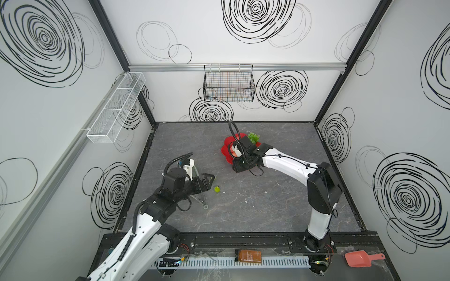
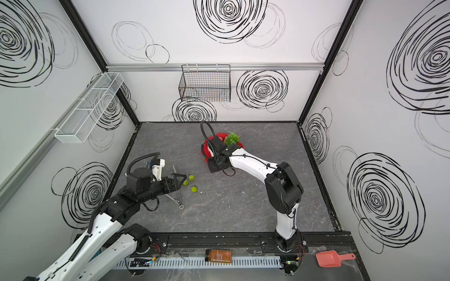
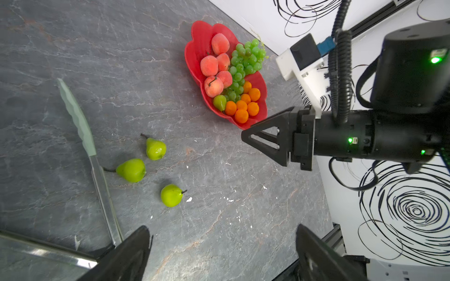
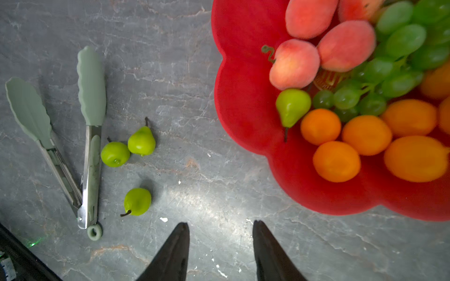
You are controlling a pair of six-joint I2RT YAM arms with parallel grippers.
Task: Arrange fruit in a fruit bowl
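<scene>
In the left wrist view a red scalloped bowl (image 3: 194,58) holds peaches (image 3: 209,66), green grapes (image 3: 243,61), several oranges (image 3: 241,115) and one green pear (image 3: 219,102). Three more pears lie on the grey table: one pear (image 4: 137,201) apart, another pear (image 4: 142,141) close beside a third pear (image 4: 115,154). My right gripper has its fingers spread with nothing between them, at the bowl's near-left side. With a wide gap between its fingers, my left gripper hangs over the table near the pears and is empty.
Tongs (image 4: 89,187) with pale green tips lie just left of the loose pears. A black wire basket (image 1: 229,84) hangs on the back wall, a white rack (image 1: 117,107) on the left wall. The table's right part is clear.
</scene>
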